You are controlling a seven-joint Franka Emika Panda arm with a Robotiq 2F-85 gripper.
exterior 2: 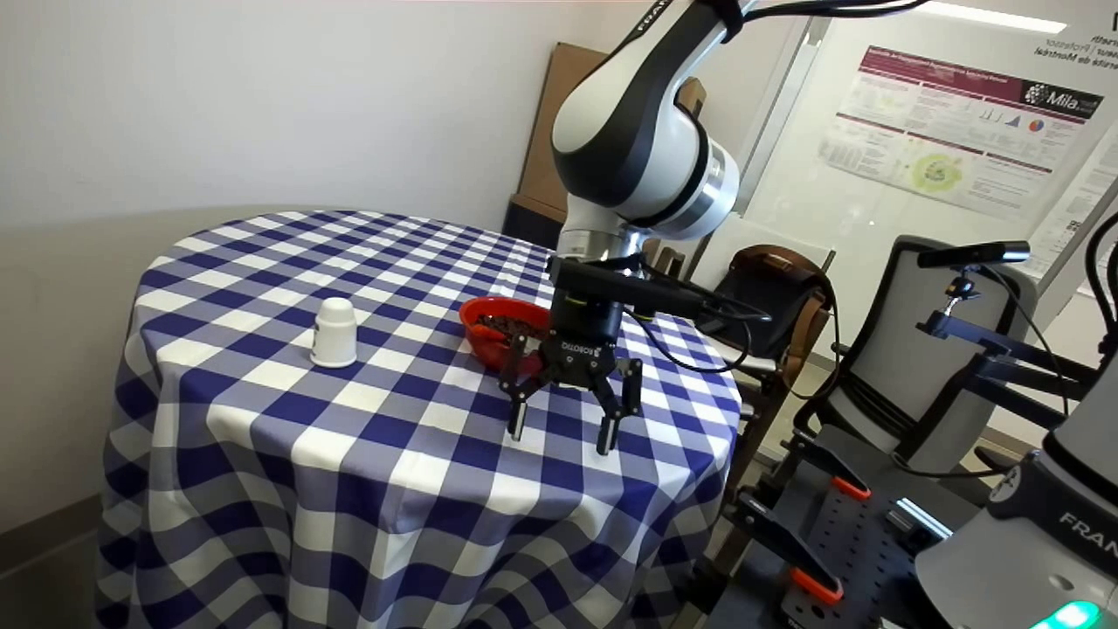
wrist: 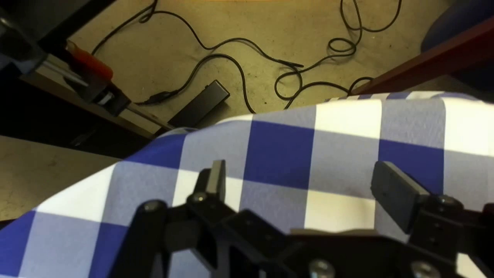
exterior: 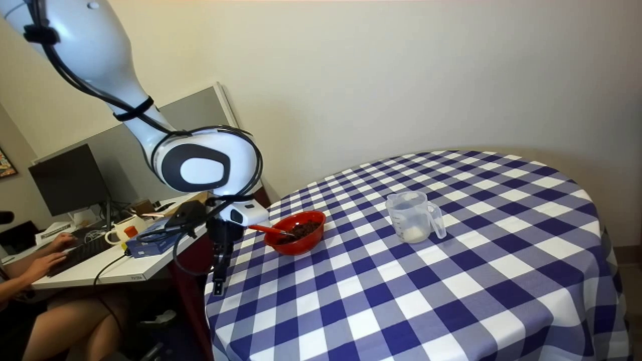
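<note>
My gripper (exterior 2: 562, 445) stands open, fingers pointing down, with nothing between them. It hangs over the table's edge on the arm's side, as the wrist view, with cloth and floor beneath the fingers (wrist: 216, 180), also shows. A red bowl (exterior: 305, 241) holds dark crumbly stuff, and a red-handled utensil (exterior: 265, 229) leans on its rim. In exterior view 2 the gripper partly covers the bowl (exterior 2: 482, 341). Farther along the cloth is a clear measuring cup (exterior: 408, 217) with something whitish at its bottom. Exterior view 2 shows it as a white upright shape (exterior 2: 335, 334).
A blue-and-white checked cloth (exterior: 367, 322) covers the round table, and much of it is bare. Beside the table a person sits at a desk (exterior: 114, 275). Black cables (wrist: 241, 44) lie on the floor below the edge.
</note>
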